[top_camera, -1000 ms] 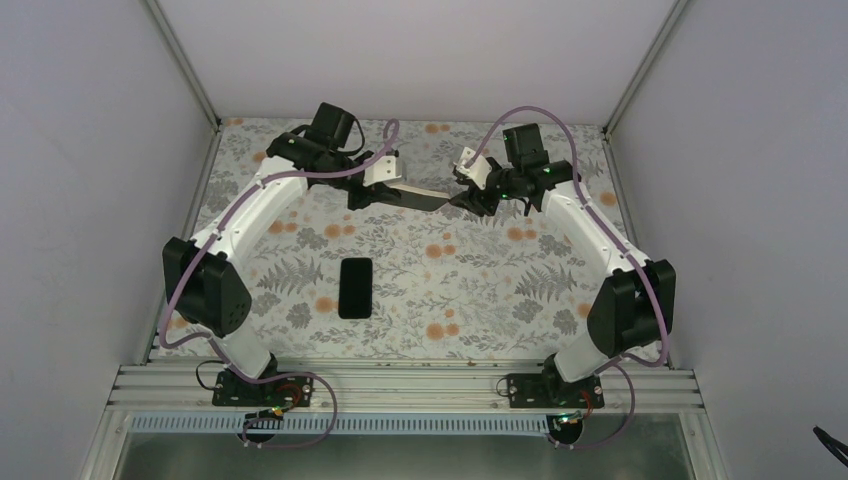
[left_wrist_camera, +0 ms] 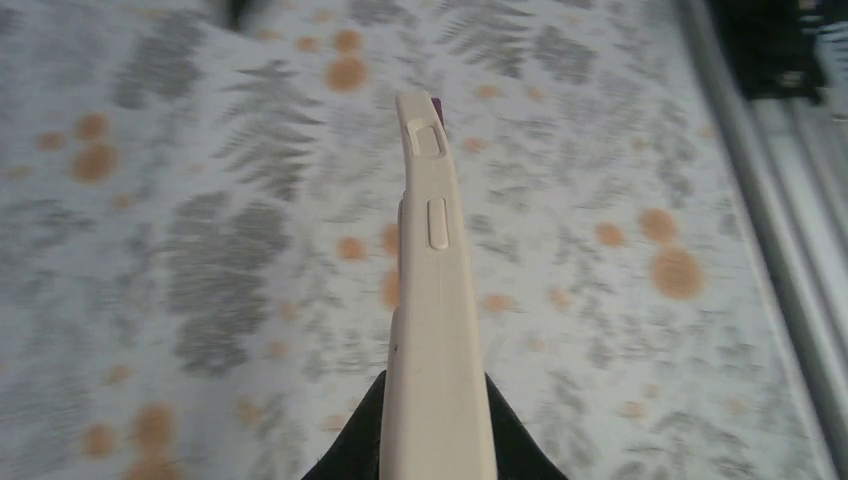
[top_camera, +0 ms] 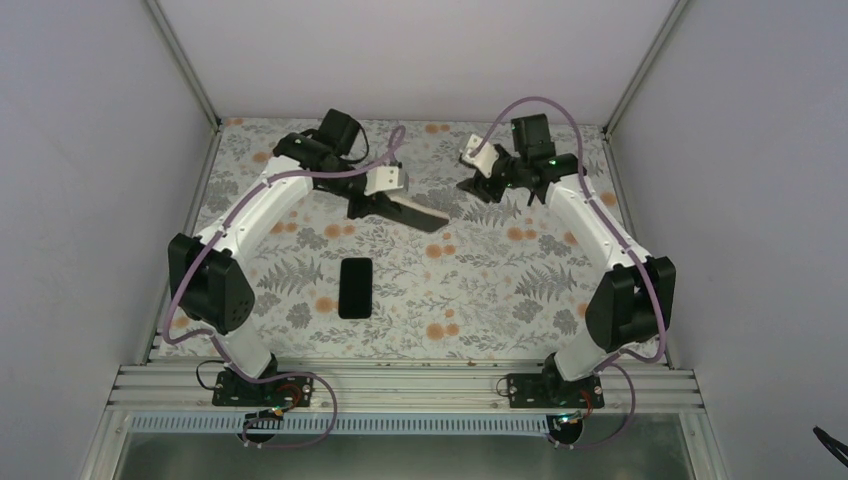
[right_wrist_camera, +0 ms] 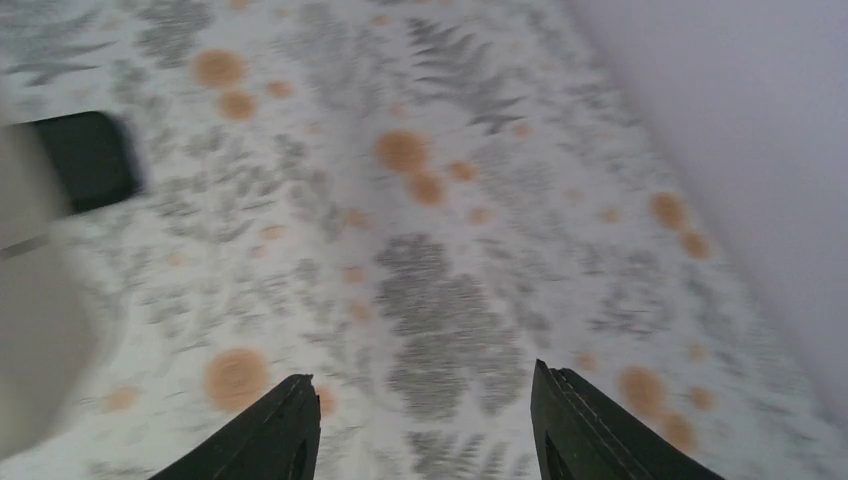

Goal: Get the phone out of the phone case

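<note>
My left gripper (top_camera: pixel 380 203) is shut on a pale-edged, dark-faced phone case (top_camera: pixel 420 217), held out rightward above the table; in the left wrist view its cream side (left_wrist_camera: pixel 437 300) fills the middle, and whether a phone is inside I cannot tell. My right gripper (top_camera: pixel 466 186) stands apart from the case, fingers parted with nothing between them; the case shows blurred at the left of the right wrist view. A black phone-shaped rectangle (top_camera: pixel 355 288) lies on the table below the left gripper.
The flower-patterned table (top_camera: pixel 500 300) is clear in the front middle and right. Pale walls and metal rails border it.
My right gripper has drawn back up and right from the case's end. My left gripper and the case have moved slightly down, toward the front.
</note>
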